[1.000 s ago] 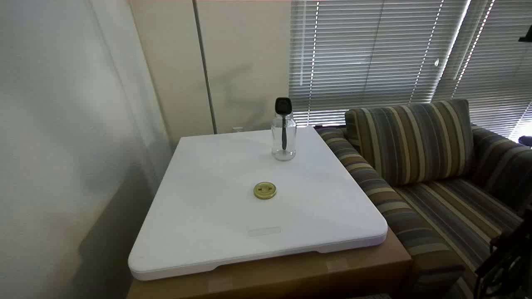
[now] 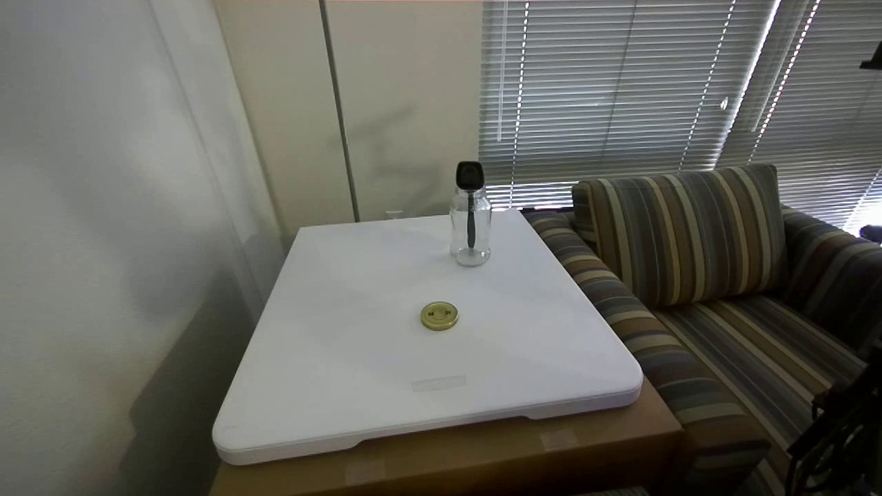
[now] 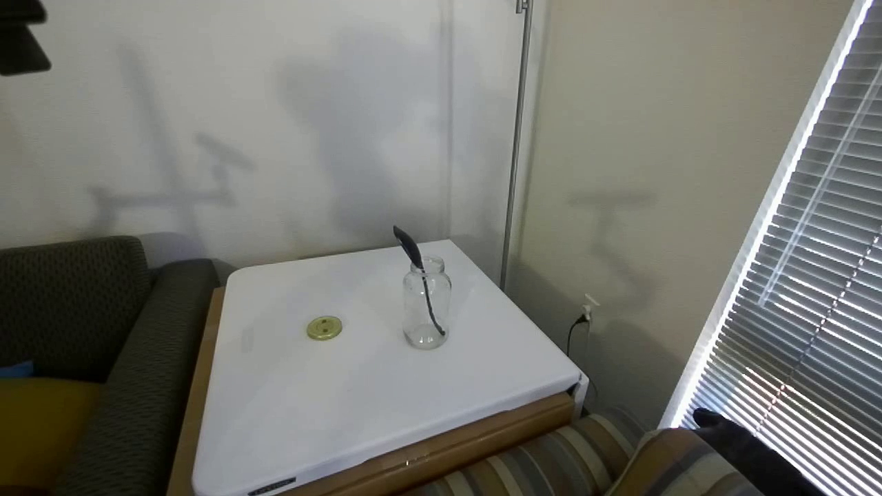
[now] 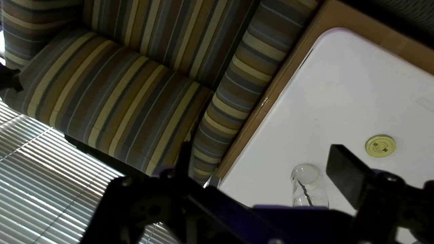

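Note:
On the white tabletop (image 2: 347,331) stands a clear glass jar (image 2: 460,240), upright, its mouth uncovered. A black utensil (image 2: 470,175) leans inside the jar, its broad dark end sticking out above the rim in both exterior views. A round gold lid (image 2: 439,315) lies flat on the table, apart from the jar; the wrist view shows the lid (image 4: 380,146) and jar (image 4: 308,183) toward the lower right. My gripper is open in the wrist view, its dark fingers (image 4: 349,175) wide apart with nothing held. The right finger appears in front of the table near the jar.
A striped armchair (image 2: 719,331) adjoins one side of the table, with window blinds (image 2: 612,91) behind. Walls and a thin pole (image 3: 517,140) border the far corner. A dark sofa (image 3: 74,314) sits at an adjacent side. Most of the tabletop is clear.

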